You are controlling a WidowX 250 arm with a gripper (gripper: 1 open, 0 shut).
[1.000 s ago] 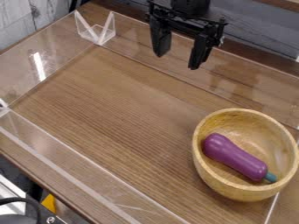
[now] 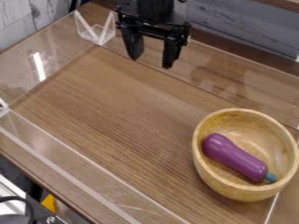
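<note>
The black gripper (image 2: 153, 51) is at the top middle of the camera view, above the wooden surface, with its two fingers spread apart and nothing visible between them. At the lower right a yellow bowl (image 2: 218, 124) holds a purple object (image 2: 233, 156) with a teal end, lying on its side, which looks like a toy eggplant. The gripper is well apart from the bowl, behind it and to its left.
A clear plastic piece (image 2: 98, 28) stands at the upper left. The wooden surface (image 2: 105, 122) is bare across the middle and left. Cables and yellow tape appear at the bottom-left edge.
The gripper has moved left across the back of the surface. The bowl and the purple object have not moved.
</note>
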